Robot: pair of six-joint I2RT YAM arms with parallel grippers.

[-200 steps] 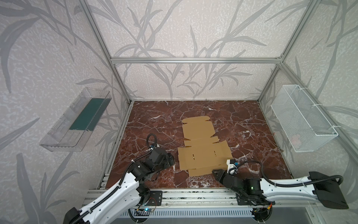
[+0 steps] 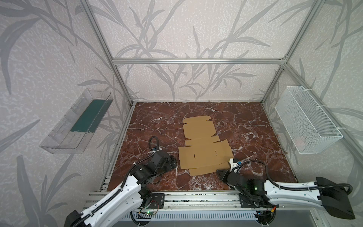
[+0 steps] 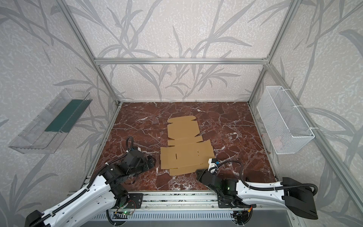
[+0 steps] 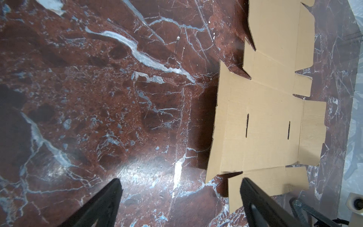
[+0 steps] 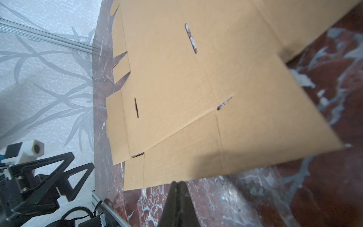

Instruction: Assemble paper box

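A flat, unfolded cardboard box blank [image 2: 204,158] lies on the marble tabletop [image 2: 151,117], its slots and creases visible [image 4: 264,128]. My left gripper stands open over bare marble left of the blank, with nothing between its fingers; the cardboard is at the right of that wrist view. My right gripper is shut, nothing seen between its fingertips, at the blank's near edge toward the right. Whether it touches the cardboard is hard to tell.
A clear tray with a green bottom [image 2: 88,115] hangs on the left wall, a white mesh basket [image 2: 306,117] on the right. Marble is free around the blank, mostly toward the back and left.
The blank has shifted a little toward the back and left. The right arm has moved slightly; the left looks still.
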